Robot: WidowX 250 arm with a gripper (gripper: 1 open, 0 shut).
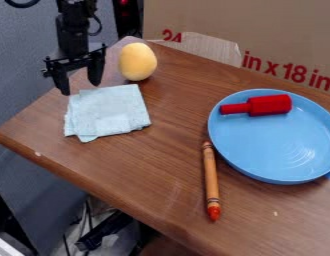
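My black gripper point(77, 75) hangs at the upper left, open, its two fingers apart just above and behind a folded pale blue cloth point(106, 113) on the wooden table. A yellow egg-shaped object point(137, 61) sits to the right of the gripper. On the right, a blue plate point(272, 150) holds a red cylindrical object point(267, 105) with a handle. An orange crayon point(211, 185) lies left of the plate.
A large cardboard box point(248, 35) stands behind the table point(128, 180). The table's left edge drops to a grey floor area with dark equipment. The table's middle and lower left are clear.
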